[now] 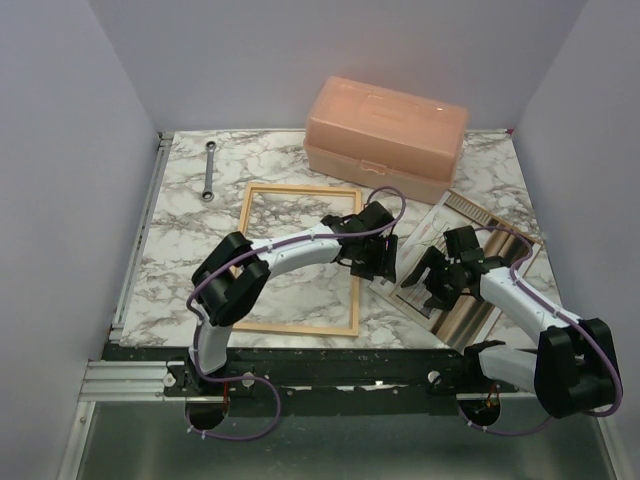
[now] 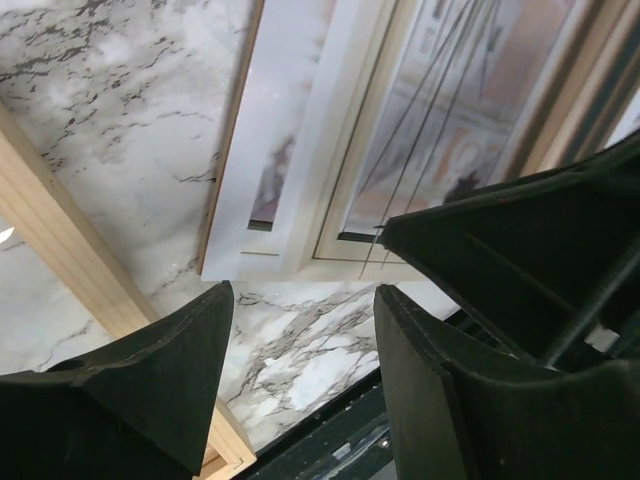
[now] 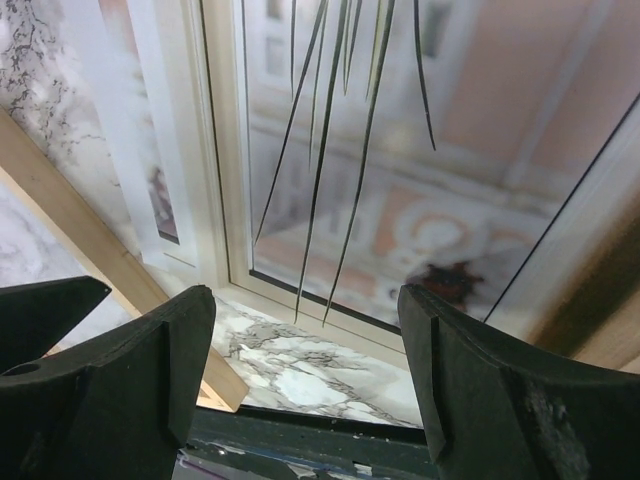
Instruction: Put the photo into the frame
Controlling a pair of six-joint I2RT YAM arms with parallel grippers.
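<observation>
An empty wooden frame [image 1: 300, 328] lies flat on the marble table, left of centre. To its right, a white-bordered photo [image 3: 480, 150] rests at a slant with pale strips and brown wooden boards around it. Thin dark lines cross its surface. My left gripper is open over the photo's near left corner, nothing between its fingers. Open too, my right gripper is close beside it over the photo's near edge, also empty. One dark finger [image 2: 500, 270] of the right gripper shows in the left wrist view. Whether any fingertip touches the photo, I cannot tell.
Behind the photo stands a large orange translucent box [image 1: 385, 125]. A wrench [image 1: 209, 170] lies at the far left. The table's near edge runs just below the frame and photo. Bare marble [image 1: 180, 270] is clear left of the frame. Both arms are near each other.
</observation>
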